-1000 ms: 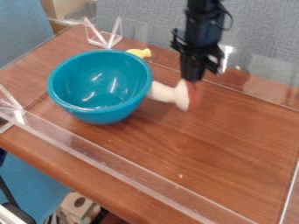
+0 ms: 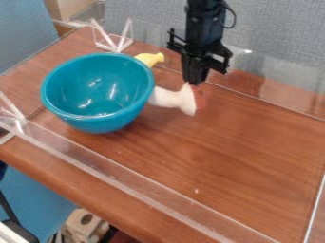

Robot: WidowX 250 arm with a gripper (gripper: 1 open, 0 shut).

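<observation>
My gripper (image 2: pixel 196 74) points down from the top centre of the camera view, shut, over a pale cylindrical object (image 2: pixel 173 99) with a pinkish end, which lies beside a teal bowl (image 2: pixel 99 93). Whether the fingertips touch that object I cannot tell. The bowl sits on the left half of the wooden table and looks empty. A small yellow object (image 2: pixel 150 59) lies behind it.
The right and front of the table (image 2: pixel 229 171) are bare. Clear barriers run along its edges, with clear triangular brackets (image 2: pixel 112 38) at the back left and at the left.
Over the last second the bowl and the pale object have shifted left. My gripper has moved slightly left and looks sharper now than in the blurred view of about a second ago.
</observation>
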